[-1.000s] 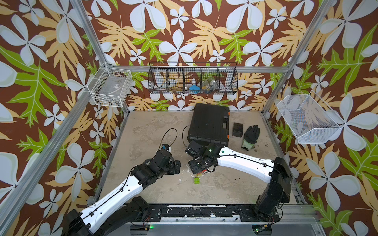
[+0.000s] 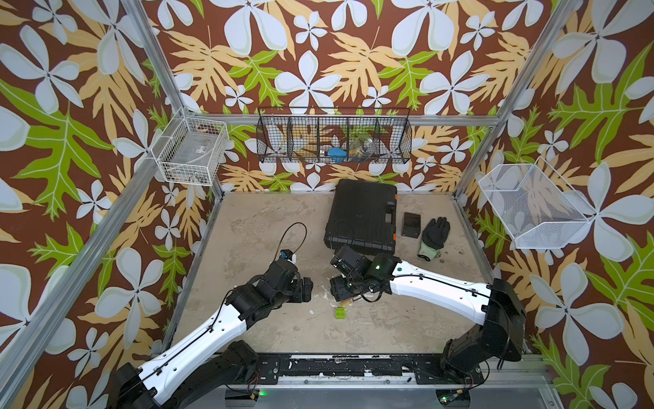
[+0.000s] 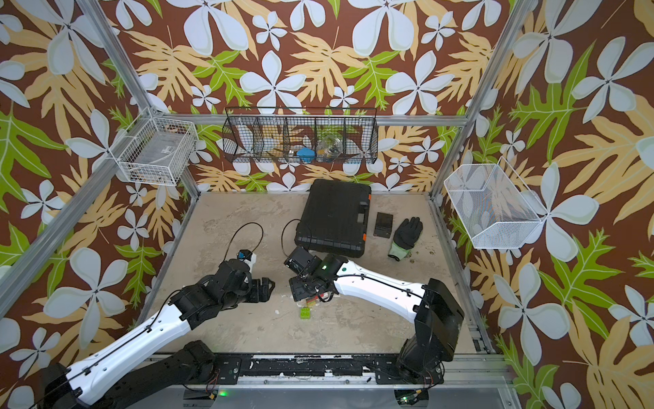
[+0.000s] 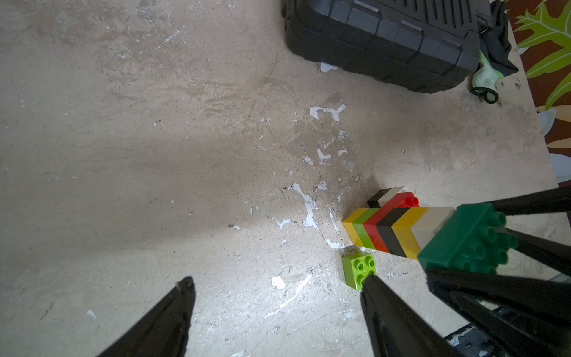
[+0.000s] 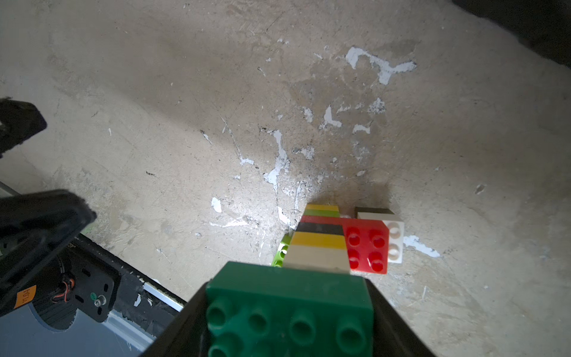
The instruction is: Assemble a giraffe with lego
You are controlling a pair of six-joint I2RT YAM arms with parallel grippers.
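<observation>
In the left wrist view a tower of lego bricks (image 4: 395,227) rises from the table, banded yellow, lime, red, black, yellow and white. A dark green brick (image 4: 461,238) tops it. My right gripper has its fingers on either side of that green brick; whether they press on it cannot be told. Red studs (image 5: 370,245) and a white brick (image 5: 395,241) stick out low on the tower's side. A loose lime brick (image 4: 358,269) lies beside the tower's foot. My left gripper stands open and empty, left of the tower.
A large black case (image 2: 361,216) stands behind the arms. A small black box (image 2: 411,224) and a glove (image 2: 434,238) lie right of it. Wire baskets (image 2: 333,138) hang at the back. The table's left part is clear.
My right gripper and its arm have shifted slightly to the right. The left arm and the loose lime brick have stayed in place.
</observation>
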